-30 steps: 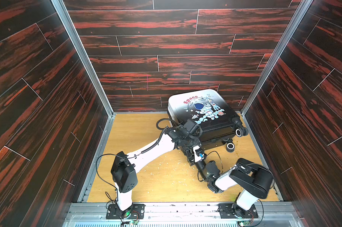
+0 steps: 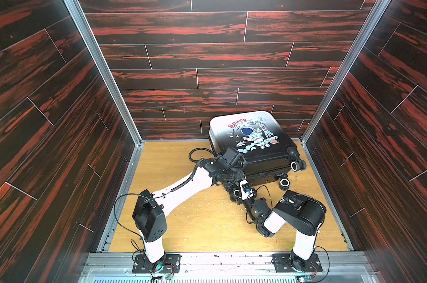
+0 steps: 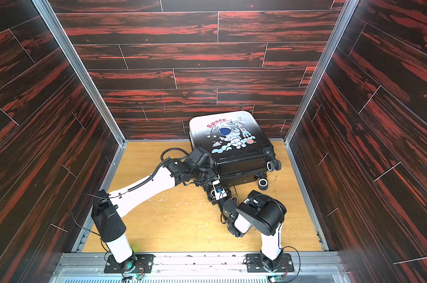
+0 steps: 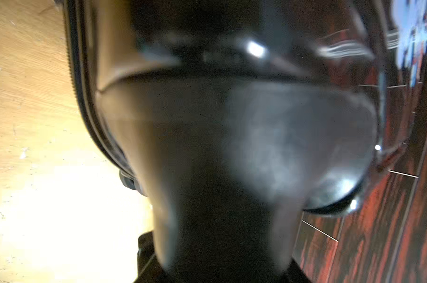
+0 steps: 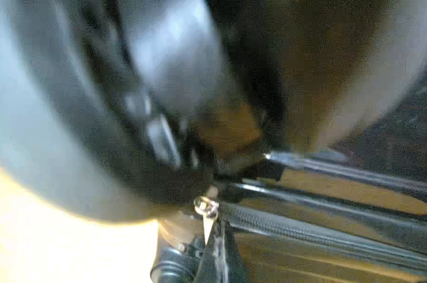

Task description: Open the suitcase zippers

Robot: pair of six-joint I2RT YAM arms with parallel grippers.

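The suitcase [image 2: 251, 134], with an astronaut print and a dark lower part, lies at the back right. My left gripper [image 2: 234, 176] is pressed against its front left corner; in the left wrist view glossy black suitcase shell fills the middle, and what sits between the fingers is hidden. My right gripper [image 3: 215, 186] is beside it, low at the same corner. In the blurred right wrist view a metal zipper pull [image 5: 205, 206] sits at the end of the zipper tape [image 5: 293, 226]. Neither gripper's fingertips can be made out clearly.
Wheels [image 2: 284, 183] stick out at the suitcase's front. Bare wooden floor [image 2: 161, 165] lies at the left and front. Dark plank walls [image 2: 222, 52] close in the back and both sides.
Both arms have moved slightly left, the right arm's elbow most. The suitcase and its front wheels have shifted a little left too.
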